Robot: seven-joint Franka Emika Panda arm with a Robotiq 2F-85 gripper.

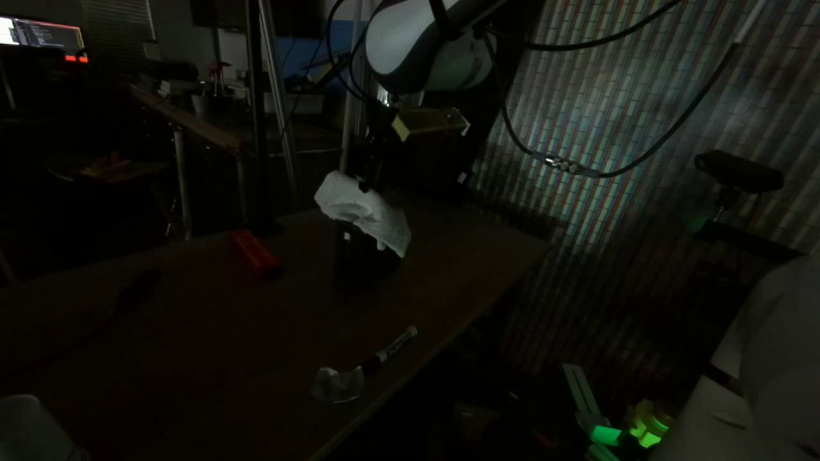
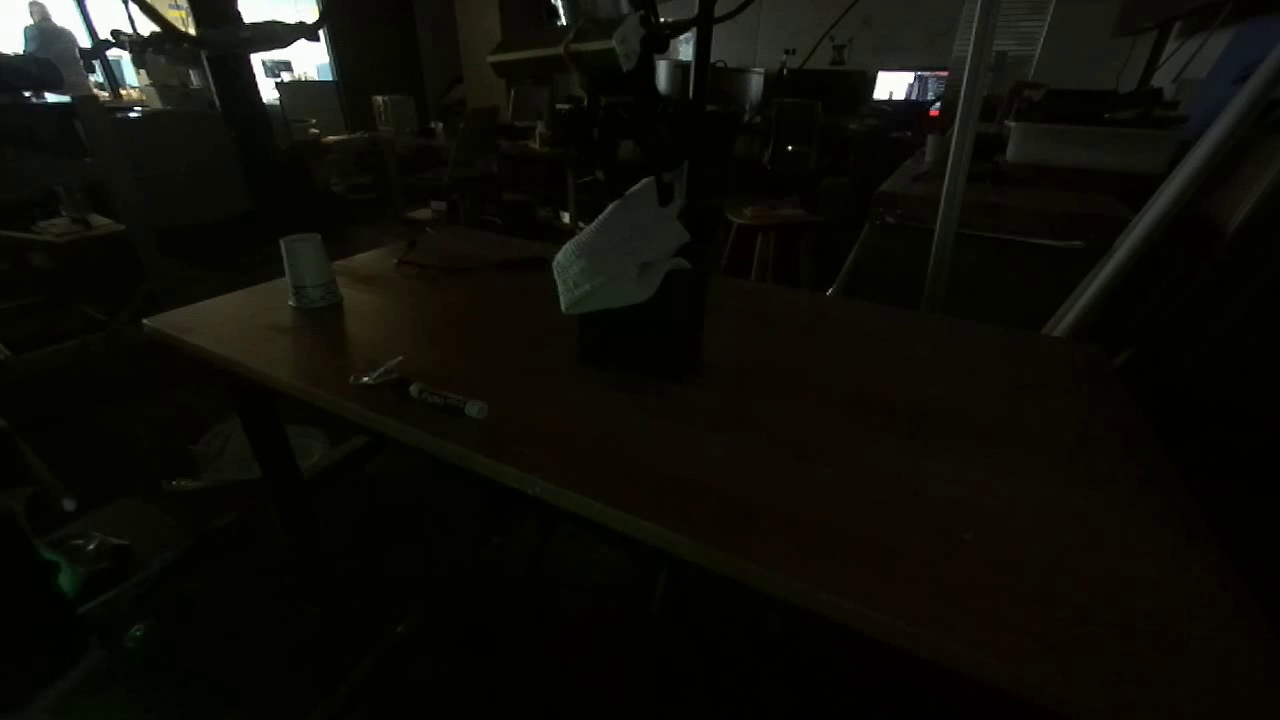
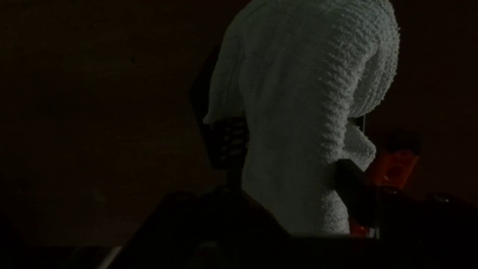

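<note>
A white towel [image 1: 362, 209] lies draped over a dark box [image 1: 361, 257] on the table, its edges hanging down the sides. At the towel's upper part, my gripper [image 1: 366, 183] reaches down from above. In the wrist view a strip of the towel [image 3: 291, 134] runs between the dark fingers, which stand apart. The right one overlaps the cloth's edge; whether either presses on it cannot be told in this dim light. Part of the box [image 3: 230, 141], with a pattern of holes, shows left of the towel.
A red object [image 1: 254, 252] lies left of the box. Near the table's front edge are a marker [image 1: 392, 347] and a crumpled clear wrapper [image 1: 338, 384]. A white cup [image 2: 310, 270] stands near the far-left corner in the second exterior view.
</note>
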